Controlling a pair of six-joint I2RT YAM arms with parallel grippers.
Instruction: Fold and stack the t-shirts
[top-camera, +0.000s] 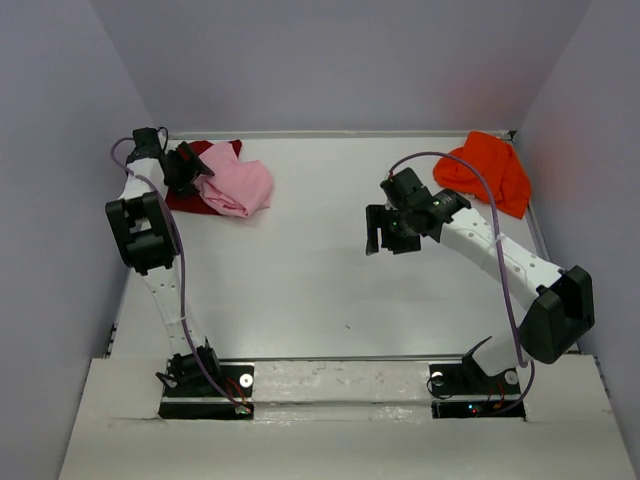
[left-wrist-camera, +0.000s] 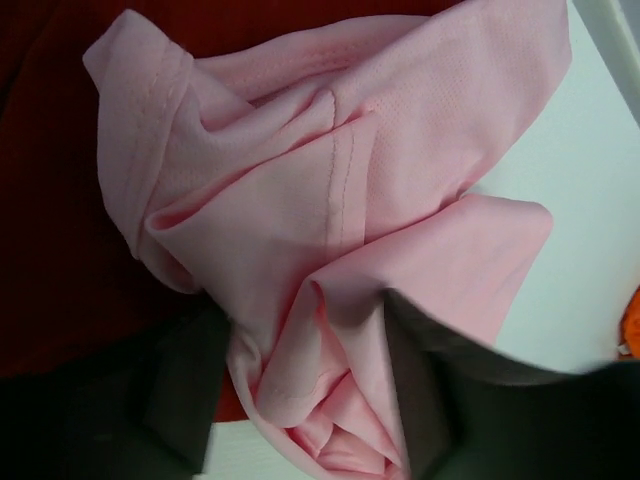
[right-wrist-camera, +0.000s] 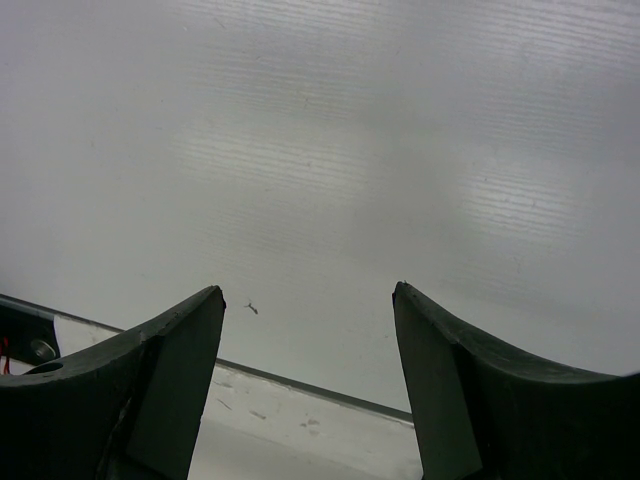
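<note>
A crumpled pink t-shirt (top-camera: 238, 185) lies over a dark red t-shirt (left-wrist-camera: 50, 200) at the back left. My left gripper is just over the pink shirt's near part, its fingers apart, with folds of pink cloth beneath and between them; whether it touches the cloth is unclear. An orange-red t-shirt (top-camera: 485, 175) lies folded or bunched in the back right corner. My right gripper stands open over bare table right of centre, nothing between its fingers.
The white table (top-camera: 310, 280) is clear through the middle and front. Grey walls close in the left, back and right sides.
</note>
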